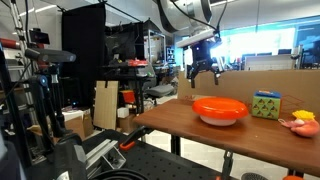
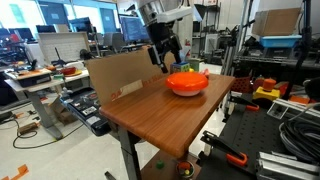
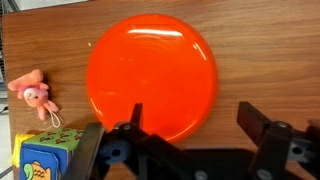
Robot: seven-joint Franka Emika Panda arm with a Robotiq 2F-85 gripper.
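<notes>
A round orange-red disc (image 3: 150,75), like a lid or shallow dish, fills much of the wrist view. From the side, the orange-red disc (image 1: 220,107) rests on top of a paler bowl (image 1: 222,121) standing on the wooden table. Whatever may be inside the bowl is hidden. My gripper (image 1: 204,83) hangs above the disc, well clear of it. Its two fingers are spread wide in the wrist view, the gripper being open with nothing between them.
Beside the disc stands a colourful block (image 1: 266,105) with blue, yellow and green faces. A pink soft toy (image 3: 34,92) lies near it, seen beside a yellow piece (image 1: 304,116) in the first exterior view. The wooden table (image 2: 150,115) has bare room at its near end.
</notes>
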